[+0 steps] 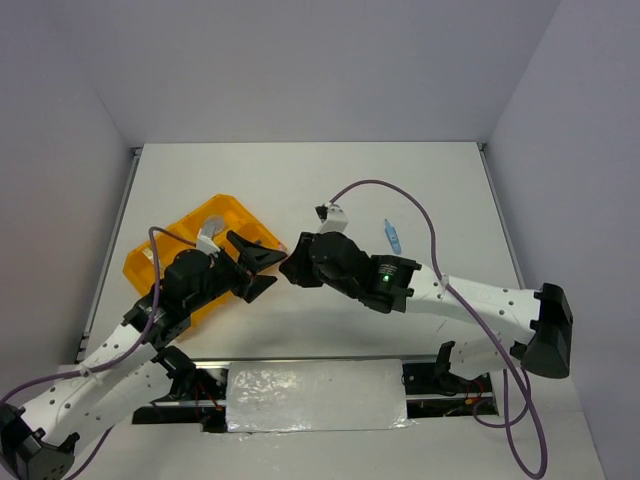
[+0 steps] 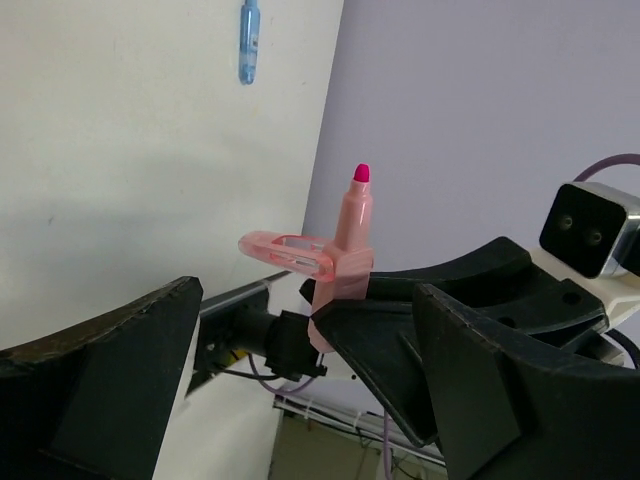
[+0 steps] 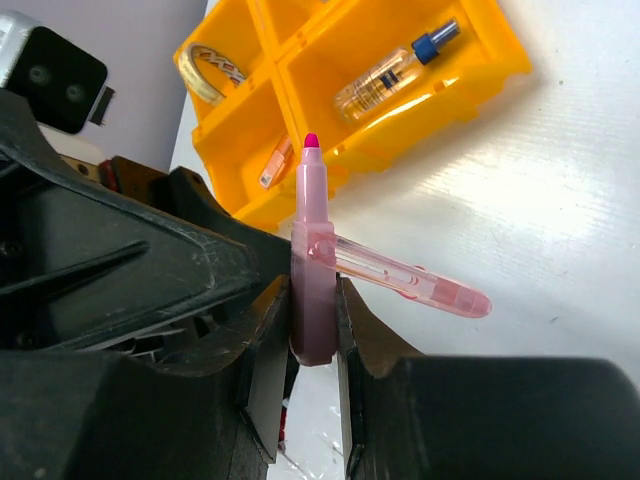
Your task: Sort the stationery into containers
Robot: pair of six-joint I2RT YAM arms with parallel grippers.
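Observation:
A pink highlighter (image 2: 345,270) with a magenta tip is held in the air by my right gripper, shut around its lower body. A clear pink piece (image 3: 420,280) juts sideways from it. My left gripper stands open, its fingers on either side of the highlighter and the right gripper's tips; whether it touches is unclear. From above, the two grippers meet beside the orange tray (image 1: 262,228), and the highlighter is mostly hidden. In the right wrist view, the tray holds a clear bottle (image 3: 385,85) with a blue cap. On the table lies a blue pen (image 1: 392,237).
Other tray compartments hold a whitish ring (image 3: 200,75) and a small pinkish item (image 3: 275,162). The left arm covers part of the tray. Clear white table (image 1: 330,165) stretches behind the grippers. A silvery sheet (image 1: 316,395) lies at the front.

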